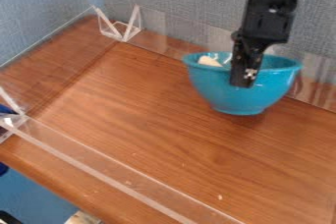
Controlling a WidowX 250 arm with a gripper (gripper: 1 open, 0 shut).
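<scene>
A turquoise bowl [230, 94] stands on the wooden table [144, 140] at the back right, with something whitish inside it. My black gripper [245, 69] reaches down from above into the bowl, near its middle and front rim. Its fingertips are partly hidden, so I cannot see whether it is open or shut.
A clear plastic bracket [121, 27] sits at the back left corner by the padded walls. Another clear plastic piece with a dark blue item [7, 110] is at the left edge. The middle and front of the table are clear.
</scene>
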